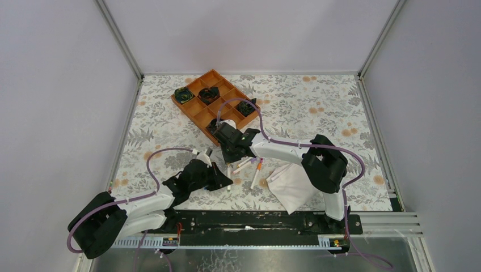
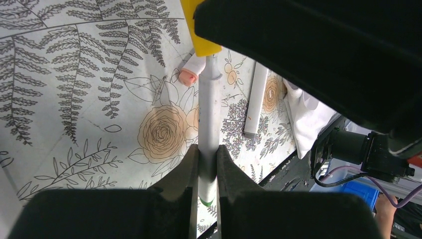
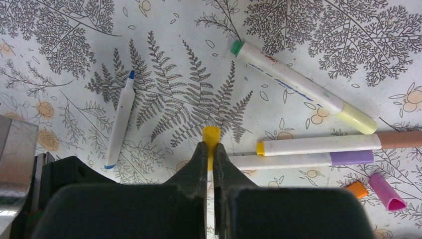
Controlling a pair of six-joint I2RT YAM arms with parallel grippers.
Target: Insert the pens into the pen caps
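My left gripper is shut on a white pen [image 2: 209,109] with a green tail end, held upright in the left wrist view. The pen's tip is hidden inside the mouth of a yellow cap [image 2: 199,30]; its narrow neck still shows below the rim. In the right wrist view my right gripper is shut on that yellow cap. A capless blue-tipped pen [image 3: 119,122] lies on the cloth to the left. A magenta cap [image 3: 387,193] and an orange cap or pen end [image 3: 357,189] are at lower right.
A pen with a pale yellow cap [image 3: 356,119], one with a brown cap [image 3: 398,139] and one with a purple cap [image 3: 352,158] lie close together. A white cloth [image 1: 292,187] lies at the right, a wooden divided tray [image 1: 195,111] behind. The table's back right side is clear.
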